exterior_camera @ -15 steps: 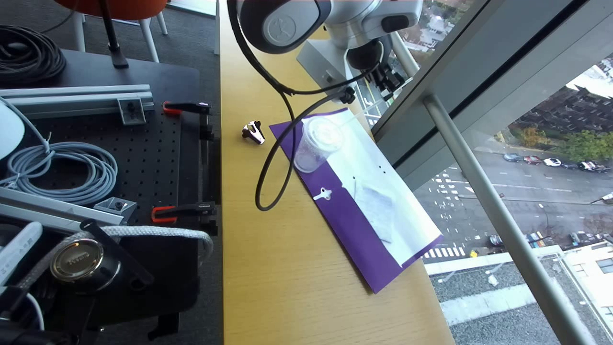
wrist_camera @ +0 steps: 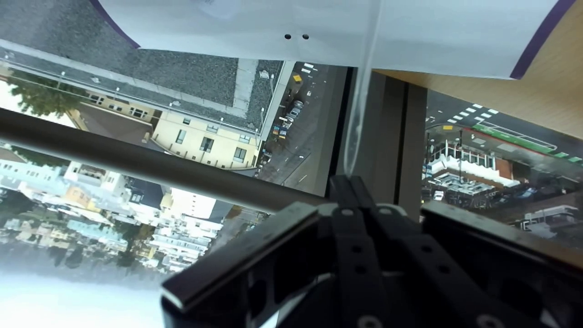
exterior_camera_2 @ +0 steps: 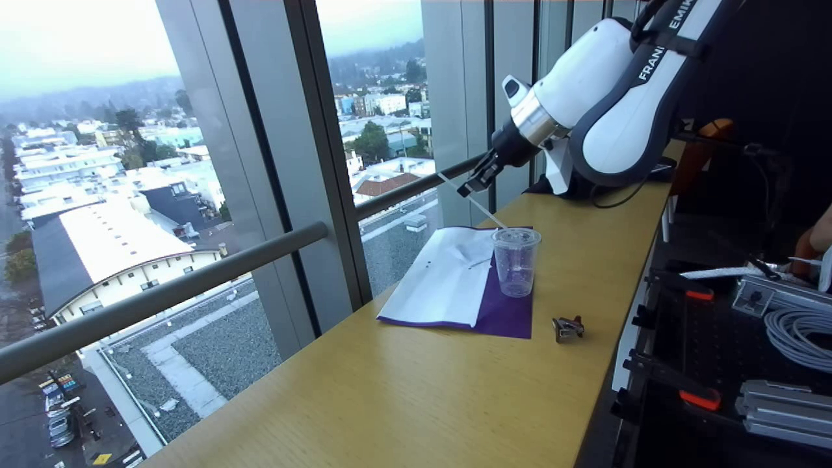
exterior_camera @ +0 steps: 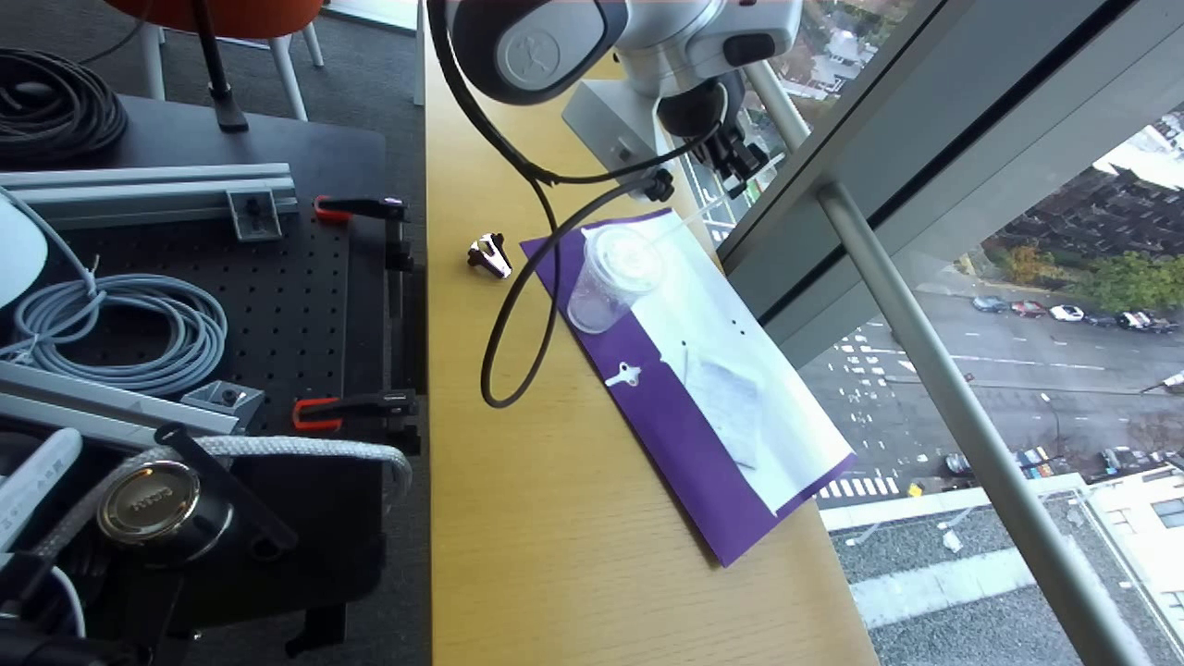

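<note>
A clear plastic cup (exterior_camera_2: 515,264) with a flat lid stands upright on a purple folder (exterior_camera: 677,438) with white paper (exterior_camera: 721,300) inside. A long clear straw (exterior_camera_2: 485,212) slants out from the lid toward the window. My gripper is shut above the window side of the folder, beside the upper part of the straw. In the wrist view, the straw's visible near end meets the fingertips; whether it is pinched, touching or just behind them I cannot tell. Exterior view 2 shows the straw's top reaching past the fingertips.
A small metal staple remover (exterior_camera_2: 567,328) lies on the wooden ledge (exterior_camera_2: 374,390) near the cup. A handrail (exterior_camera: 932,333) runs along the window close to my gripper. The ledge's front part is clear. My arm's cable loop (exterior_camera: 488,366) hangs near the cup.
In exterior view 1, my arm and gripper have shifted slightly left, away from the window, and the hanging cable has moved with them. The cup and folder look unmoved.
</note>
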